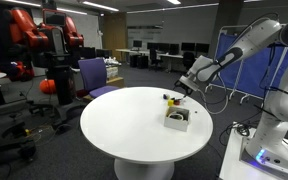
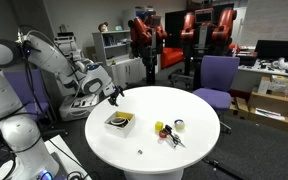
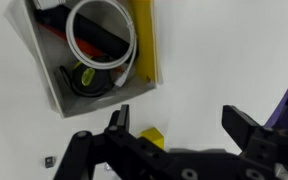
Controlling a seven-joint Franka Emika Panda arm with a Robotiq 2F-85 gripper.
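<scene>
My gripper (image 1: 188, 88) is raised above the white round table (image 1: 114, 125), behind the grey box (image 1: 177, 125) as the first exterior view shows it. In the wrist view its fingers stand wide apart, open, with nothing between them. The open box (image 3: 144, 40) holds a loop of white cable (image 3: 131, 48), a dark coiled item (image 3: 88, 76) and a red-and-black object (image 3: 104, 40). A yellow block (image 2: 159, 127) lies on the table outside the box; in the wrist view the gripper partly covers it.
Near the yellow block lie a small round item (image 2: 180, 124) and a tool with red and dark parts (image 2: 167, 132). A tiny dark piece (image 2: 140, 151) sits alone nearer the table's edge. Much of the tabletop is bare. A purple chair (image 2: 220, 82) stands beyond it.
</scene>
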